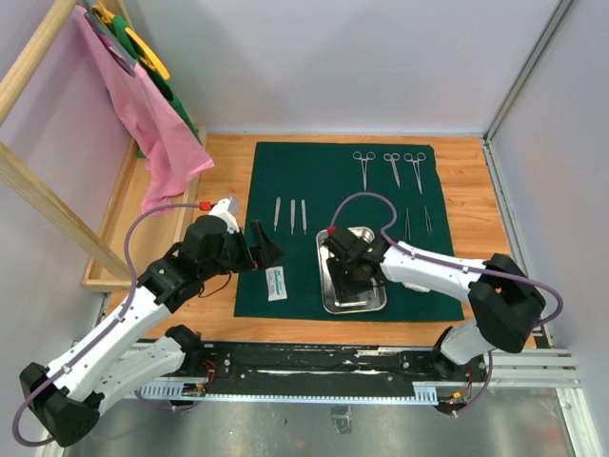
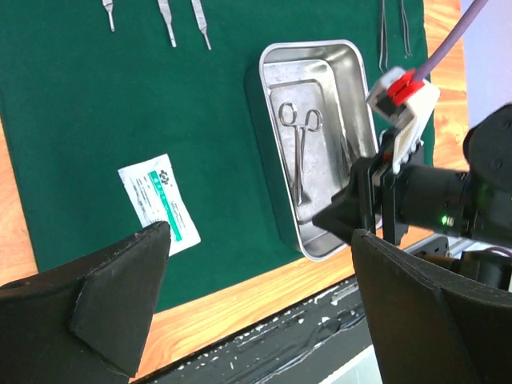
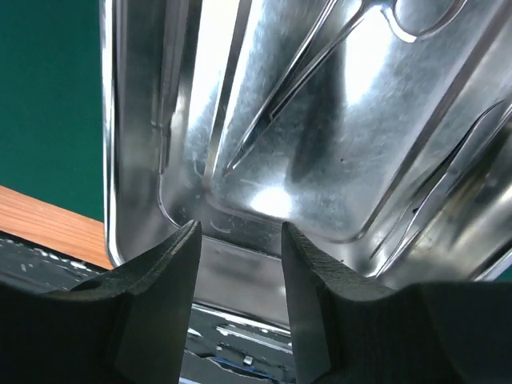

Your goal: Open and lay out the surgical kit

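Observation:
The steel tray sits on the green cloth. Inside it lie ring-handled forceps and, along the right side, tweezers. Over the tray's near end hangs my right gripper, open with nothing between its fingers. My left gripper is open and empty, above the cloth's left edge, near a white and green packet. Three scalpel handles lie side by side on the cloth, and three ring-handled instruments lie in a row at the back. Two tweezers rest on the right.
The wooden table borders the green cloth. A wooden frame with pink cloth stands at the left. White gauze shows partly under my right arm. The cloth between packet and tray is clear.

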